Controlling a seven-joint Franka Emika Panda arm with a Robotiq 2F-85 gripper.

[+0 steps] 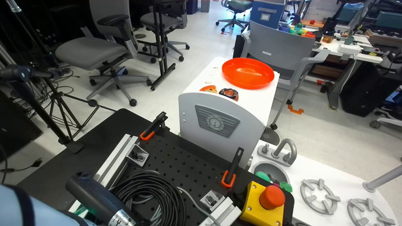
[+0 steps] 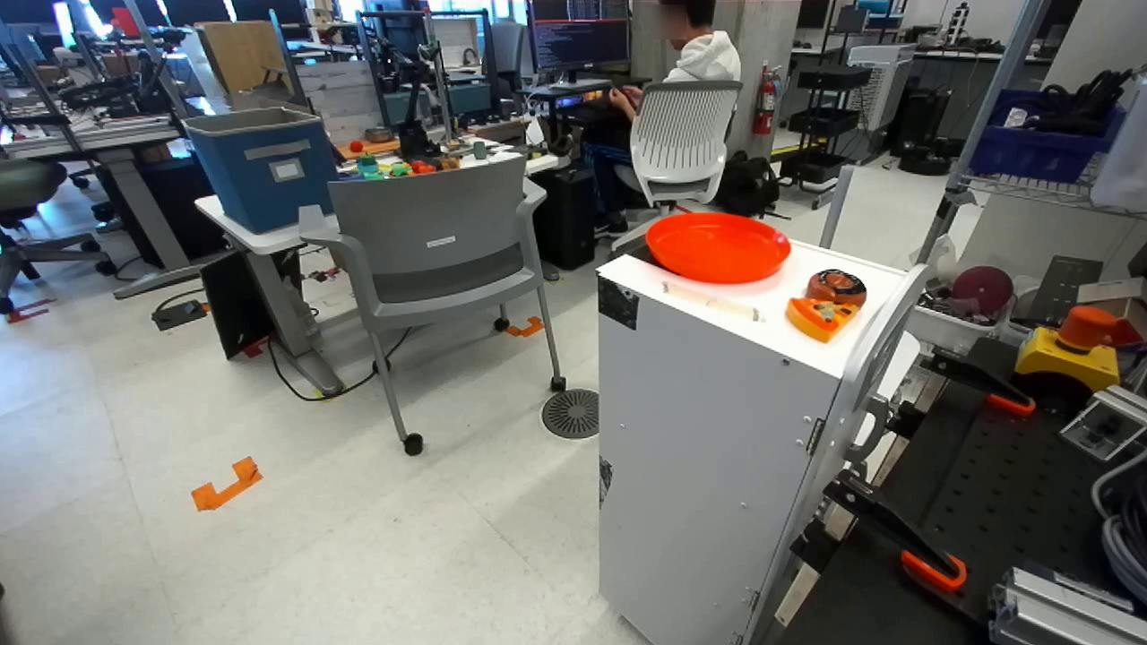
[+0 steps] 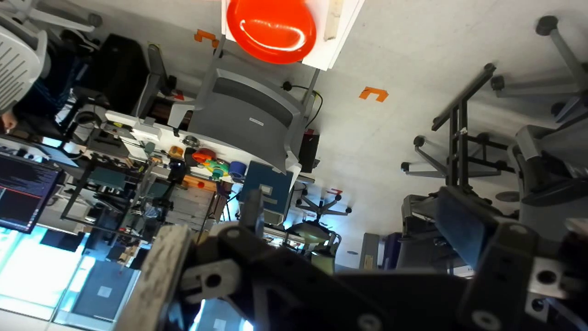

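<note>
My gripper is open in the wrist view, its fingers wide apart with only distant room showing between them. Neither exterior view has the gripper in it. A red plate rests on the white top of a toy cabinet. On the same top, near the grey backboard, lie an orange wedge-shaped piece and a round dark-and-orange item, side by side. In the wrist view the plate sits at the top edge, well away from my fingers.
The grey backboard rises between the cabinet top and the black pegboard. Beside it, a toy sink holds green pieces. A yellow emergency-stop box, clamps and coiled cable occupy the pegboard. A grey chair stands behind.
</note>
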